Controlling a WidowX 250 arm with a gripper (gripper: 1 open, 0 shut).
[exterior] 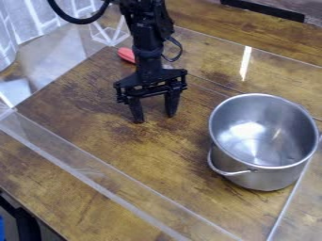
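Observation:
My black gripper (152, 107) hangs low over the wooden table (113, 179), left of a large steel pot (262, 132). Its two fingers point down and stand apart, so it is open, and I see nothing between them. A small red object (126, 55) lies behind the arm, partly hidden by it.
The pot fills the right side of the table. Clear plastic edging runs along the left and front. The front middle and left of the table are otherwise bare, as is the back right.

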